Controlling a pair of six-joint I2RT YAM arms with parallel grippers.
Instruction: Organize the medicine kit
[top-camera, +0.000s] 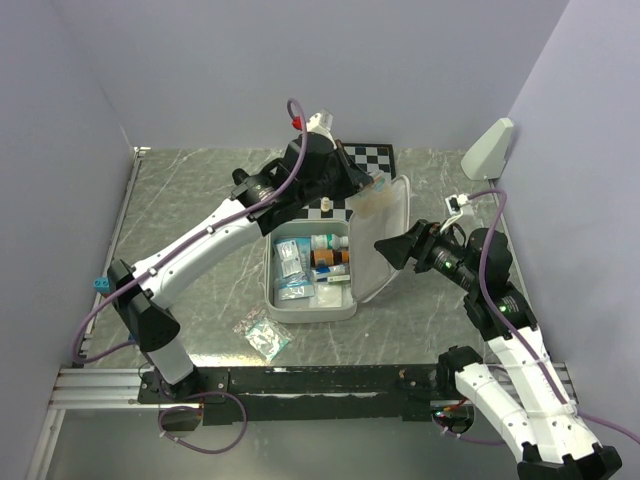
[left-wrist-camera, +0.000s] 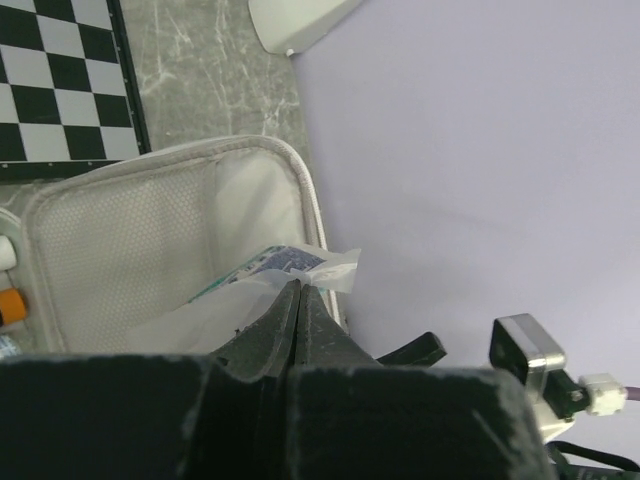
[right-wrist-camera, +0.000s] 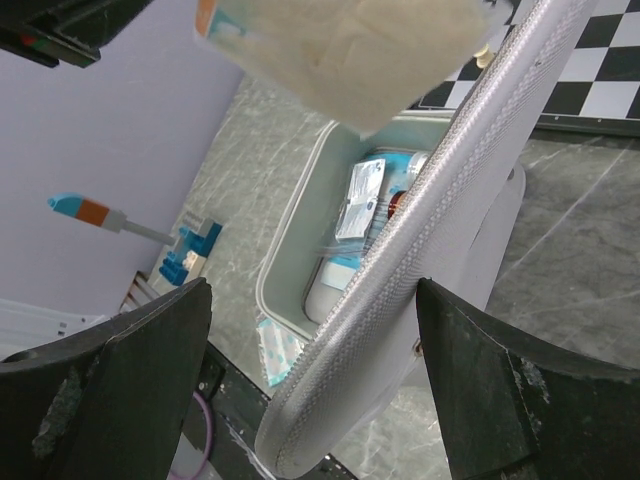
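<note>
The medicine kit (top-camera: 310, 312) lies open, holding bottles (top-camera: 330, 257) and bagged packets (top-camera: 291, 262). My left gripper is shut on a translucent bag (left-wrist-camera: 330, 268), held high in front of the raised mesh lid (left-wrist-camera: 130, 240). The bag also hangs across the top of the right wrist view. My right gripper (top-camera: 390, 248) stands open at the lid's edge (right-wrist-camera: 355, 325), which runs between its fingers. Another small bag (top-camera: 264, 334) lies on the table at the kit's front left.
A chessboard (top-camera: 365, 157) lies behind the kit. A white object (top-camera: 487, 150) stands at the back right, near the wall. The table (top-camera: 190, 210) is largely clear at the left, with small blue items at its left edge.
</note>
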